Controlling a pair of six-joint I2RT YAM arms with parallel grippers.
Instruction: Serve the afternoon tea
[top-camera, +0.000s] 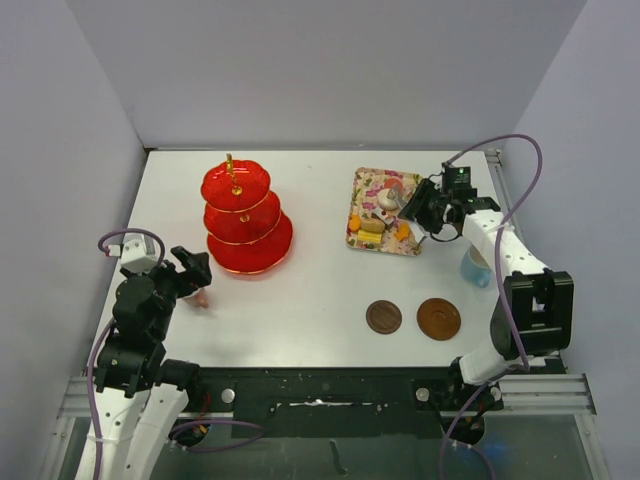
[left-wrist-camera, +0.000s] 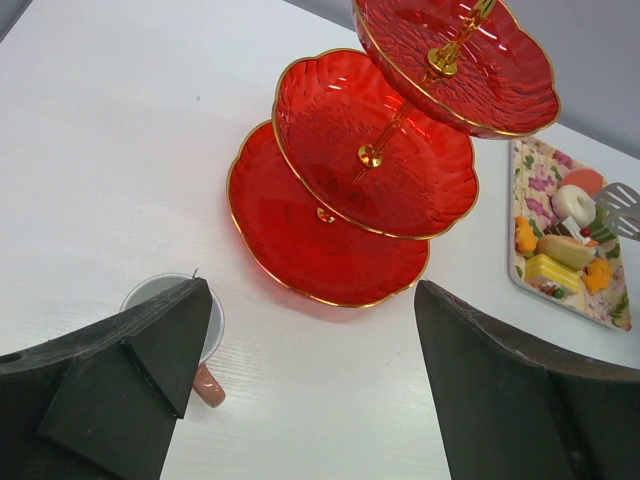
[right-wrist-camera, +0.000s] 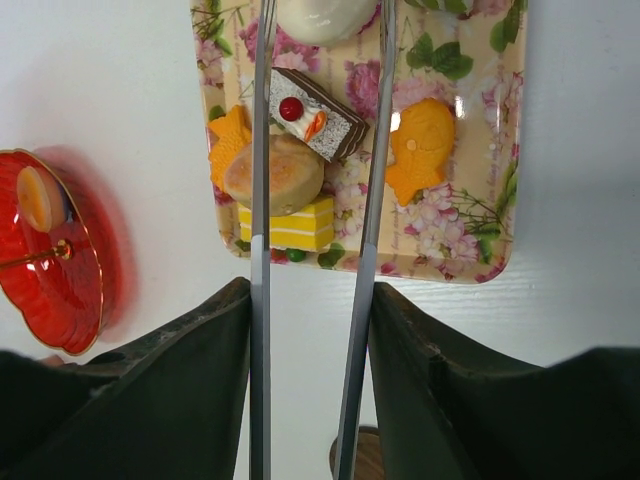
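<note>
A floral tray (top-camera: 360, 236) holds several pastries: a white round one (left-wrist-camera: 571, 203), a layered cake slice (right-wrist-camera: 316, 115), orange fish-shaped pieces (right-wrist-camera: 421, 146), a bun (right-wrist-camera: 290, 175) and a yellow cake (right-wrist-camera: 288, 230). My right gripper (top-camera: 405, 208), holding long metal tongs, reaches over it, the tongs part open around the white pastry at the frame's top in the right wrist view; whether they touch it is unclear. A three-tier red stand (top-camera: 250, 256) stands left of centre. My left gripper is open and empty, left of the stand.
A cup with a brown handle (left-wrist-camera: 208, 384) sits below the left gripper. Two round wooden coasters (top-camera: 384, 317) (top-camera: 438, 319) lie at the front right, and a blue vessel (top-camera: 472, 267) at the right edge. The front middle of the table is clear.
</note>
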